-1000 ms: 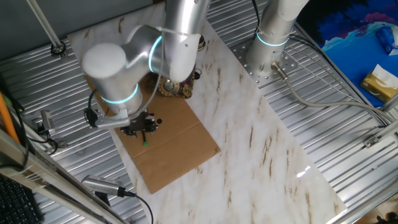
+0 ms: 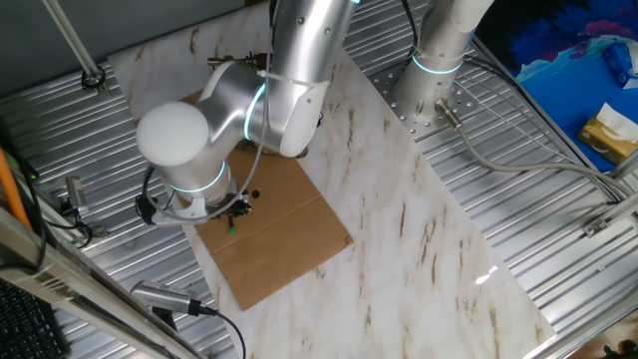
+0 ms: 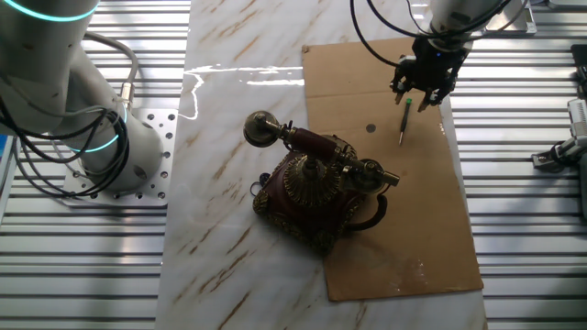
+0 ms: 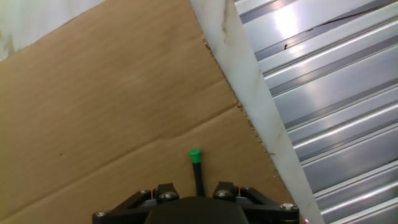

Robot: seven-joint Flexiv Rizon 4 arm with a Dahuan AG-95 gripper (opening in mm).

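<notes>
A slim screwdriver-like tool (image 3: 404, 123) with a green end lies on the brown cardboard (image 3: 404, 247). My gripper (image 3: 412, 102) is at the cardboard's far end in exterior view 2, open above the tool, its fingertips apart on either side of the green end. From the wrist, the green cap (image 4: 195, 155) and black handle show between the two spread fingers; the gripper's body hides the rest. In exterior view 1, the green end (image 2: 232, 230) peeks out beside the gripper. No contact between fingers and tool can be made out.
An ornate old-style telephone (image 3: 312, 183) stands partly on the cardboard, its handset (image 3: 316, 145) on top. The marble-patterned board (image 2: 399, 239) is clear toward the front right. Slatted metal (image 4: 348, 112) lies beyond its edge. A tissue box (image 2: 610, 135) sits far right.
The arm has shifted and the gripper has moved slightly right and down in exterior view 1. The arm now covers more of the telephone. The tool's green end has stayed in place.
</notes>
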